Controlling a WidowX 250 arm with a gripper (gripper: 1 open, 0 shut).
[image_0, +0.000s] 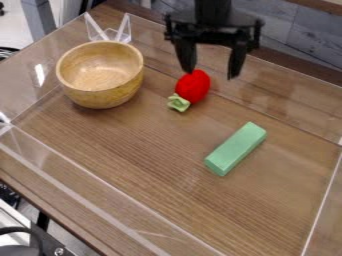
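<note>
My dark gripper (203, 50) hangs open at the top centre, its fingers spread above and behind a red object (193, 84) with a green top, like a strawberry. Nothing shows between the fingers. A green bar-shaped block (235, 148) lies on the light wooden table at the lower right, apart from the gripper.
A tan bowl (100, 80) sits at the upper left, with a white object (112, 29) behind it. The front and right of the table (160, 200) are mostly clear. A dark cable or part shows at the lower left edge.
</note>
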